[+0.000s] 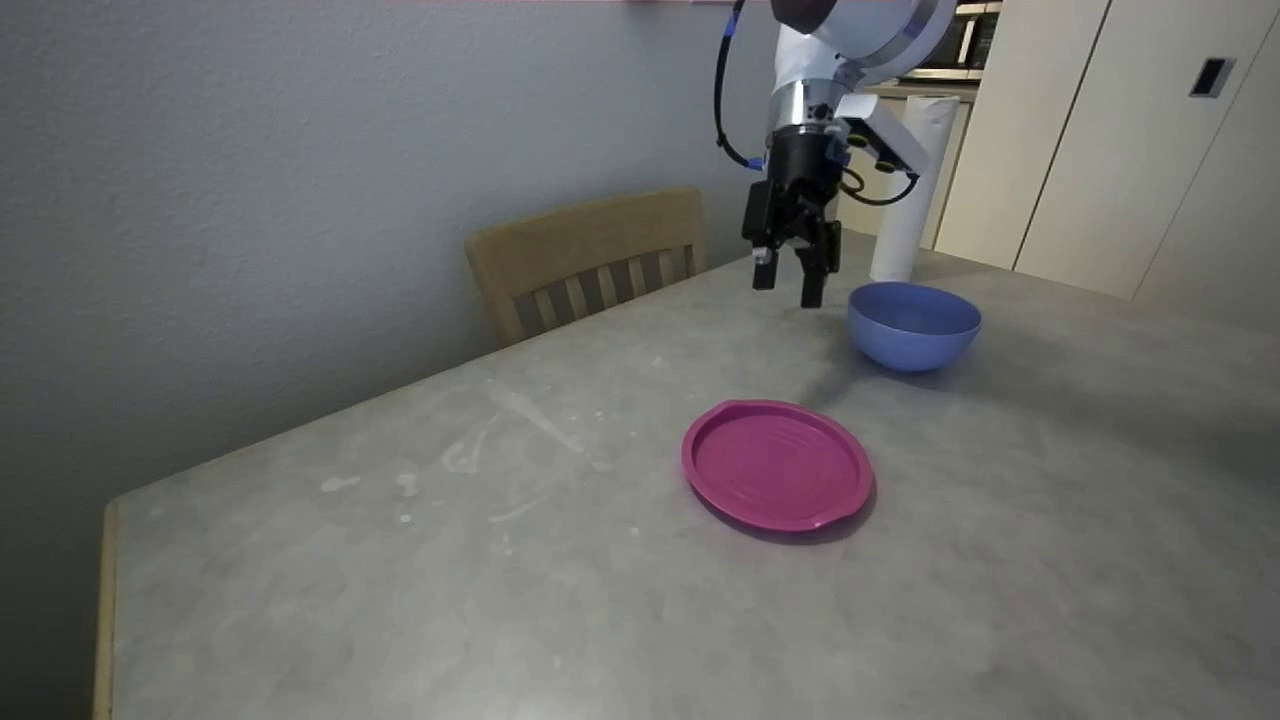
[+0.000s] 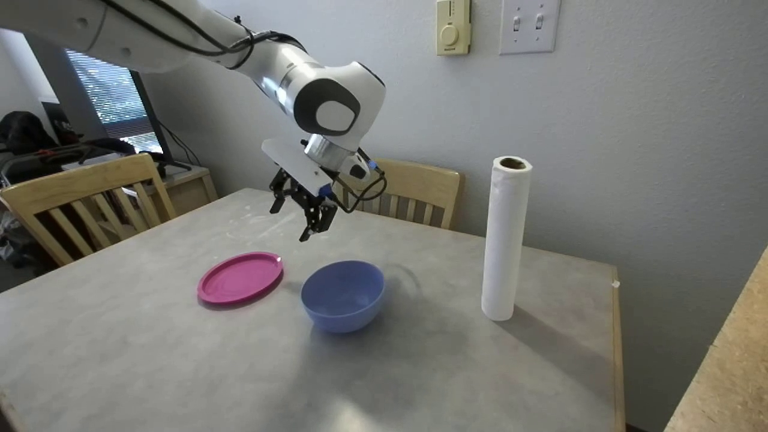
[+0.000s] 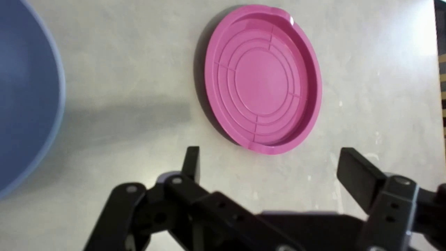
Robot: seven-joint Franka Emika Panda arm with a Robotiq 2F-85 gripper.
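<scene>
A round pink lid (image 1: 777, 466) with a raised rim lies flat on the grey table. Beside it stands a blue bowl (image 1: 912, 330), upright; its inside looks empty in the second exterior view, where the bowl (image 2: 342, 296) is nearer than the lid (image 2: 241, 278). My gripper (image 1: 787, 298) hangs in the air above the table, open, touching neither. Seen from the wrist, the gripper has its fingers wide apart with only bare table between them. The pink lid (image 3: 262, 81) lies ahead of the fingertips, and part of the blue bowl (image 3: 25, 96) shows at the left edge.
A tall white paper roll (image 2: 506, 237) stands upright on the table, right of the bowl in the second exterior view. Wooden chairs (image 2: 414, 188) stand along the table's edge, close to the wall. Much of the table (image 1: 396, 576) left of the lid is clear.
</scene>
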